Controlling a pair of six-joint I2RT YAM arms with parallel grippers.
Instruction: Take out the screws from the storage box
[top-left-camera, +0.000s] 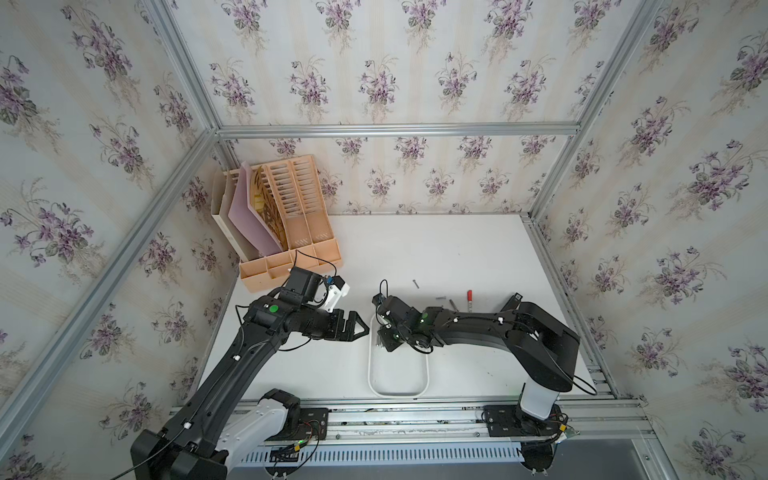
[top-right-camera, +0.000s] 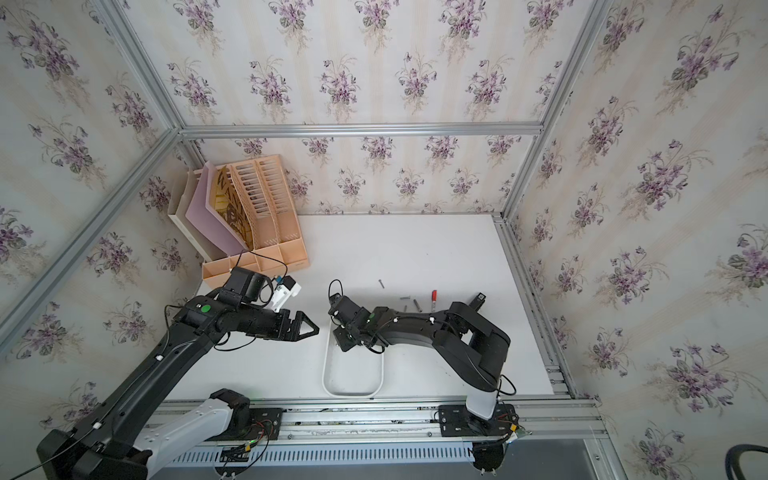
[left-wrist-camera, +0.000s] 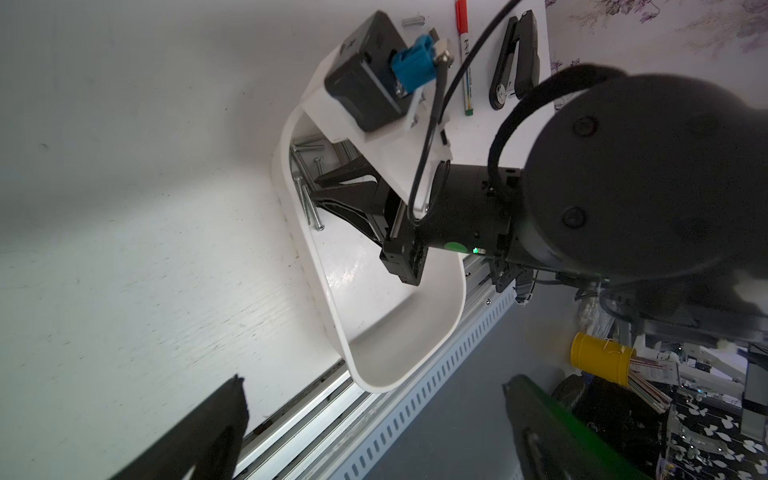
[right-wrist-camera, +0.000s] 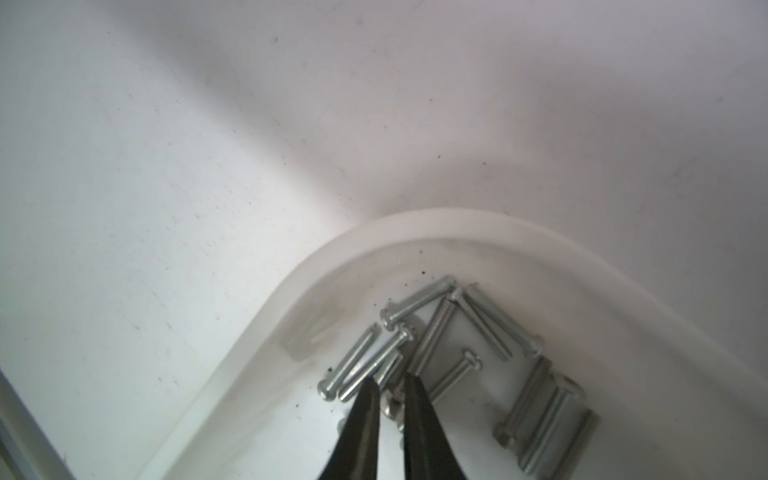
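Observation:
The white storage box (left-wrist-camera: 320, 276) stands near the table's front edge, with several silver screws (right-wrist-camera: 432, 336) heaped at its far end. Over that heap, inside the box, is my right gripper, its fingers (right-wrist-camera: 368, 424) drawn close together. It looks shut, and no screw is clearly held; one screw head shows just beyond the tips, and whether they touch it is unclear. My left gripper (top-left-camera: 352, 325) hangs open and empty to the left of the box. A loose screw (top-left-camera: 416, 283) lies on the table behind the box.
To the right of the box lie more small metal pieces (top-left-camera: 453, 305), a red-capped marker (top-left-camera: 469, 297) and a black stapler (left-wrist-camera: 513, 60). A wooden organizer (top-left-camera: 300, 232) holding folders fills the back left. The back middle of the table is bare.

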